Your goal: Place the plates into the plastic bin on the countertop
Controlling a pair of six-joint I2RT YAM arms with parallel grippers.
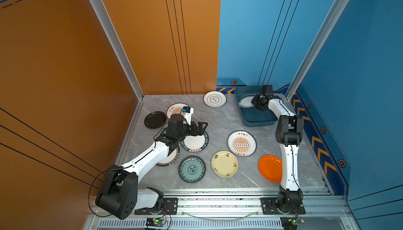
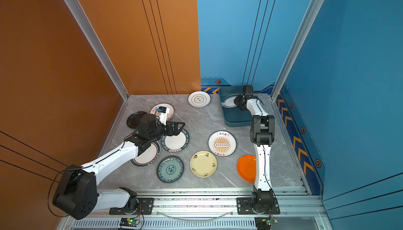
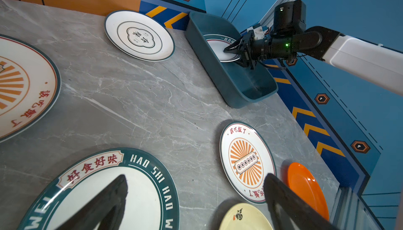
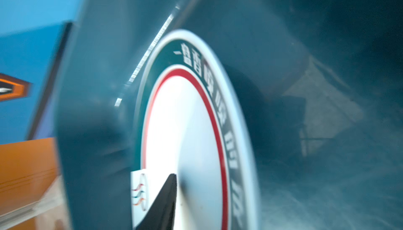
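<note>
A white plate with a green, lettered rim and red ring is tilted inside the dark teal bin. My right gripper reaches into the bin at this plate's right side. In the right wrist view one dark finger crosses the plate's face; the other is hidden, so its grip cannot be made out. My left gripper hangs open and empty above the green-rimmed plate. Other plates lie on the counter: white, sunburst, yellow, orange, celadon, black.
Another sunburst plate and a second dark-rimmed plate lie at the left, partly behind the left arm. The bin stands in the back right corner close to the wall. Bare grey counter shows between the plates and the bin.
</note>
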